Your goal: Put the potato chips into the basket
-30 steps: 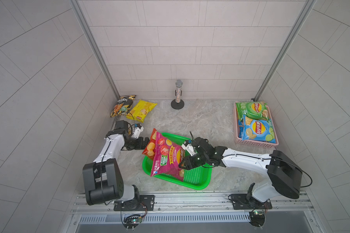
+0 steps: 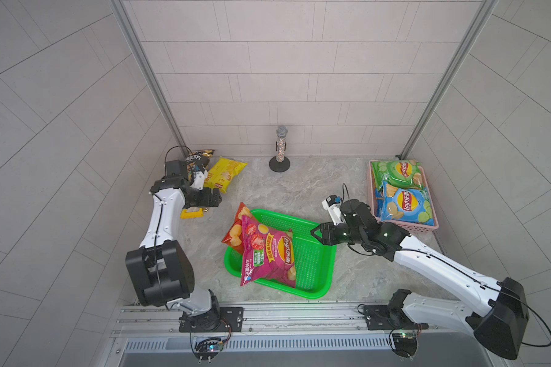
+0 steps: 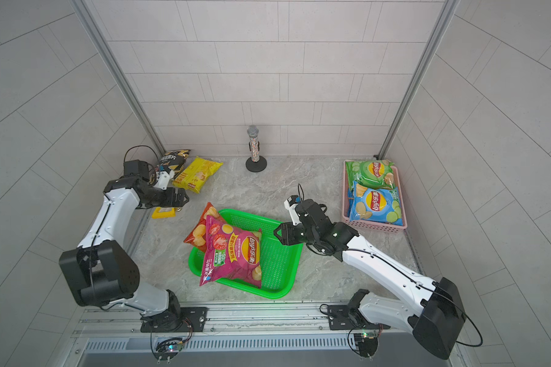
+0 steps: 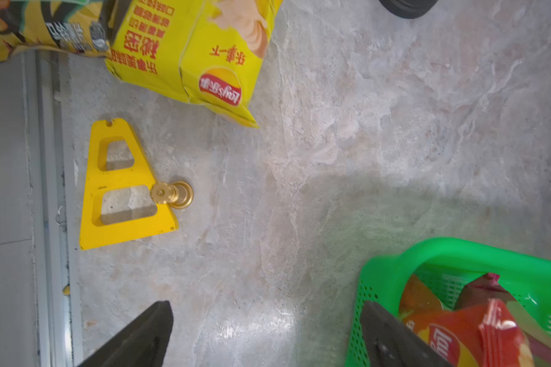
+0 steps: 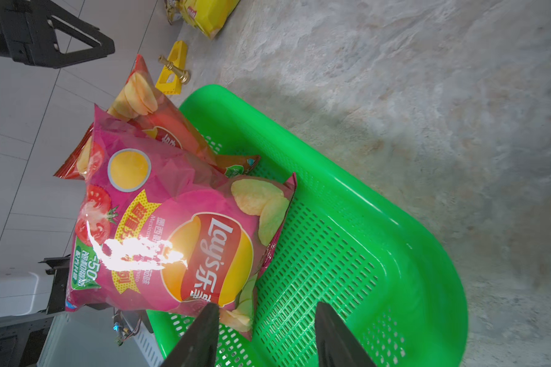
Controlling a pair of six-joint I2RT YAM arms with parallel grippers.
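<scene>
The pink potato chips bag leans in the left half of the green basket, partly over its rim. Behind it a red-orange chips bag sticks up past the basket's left end. My right gripper is open above the basket's right part, clear of the pink bag. At the left, my left gripper hangs open above the table with nothing between its fingers. In the left wrist view a yellow chips bag lies ahead of it, beside a black chips bag.
A pink basket with a green bag and a blue bag stands at the right. A yellow frame with a brass knob lies at the left edge. A clear cylinder on a black base stands at the back. The middle table is bare.
My right gripper has drawn back right and upward from the pink bag, which stays in the green basket. My left gripper has moved back and up, toward the yellow bag.
</scene>
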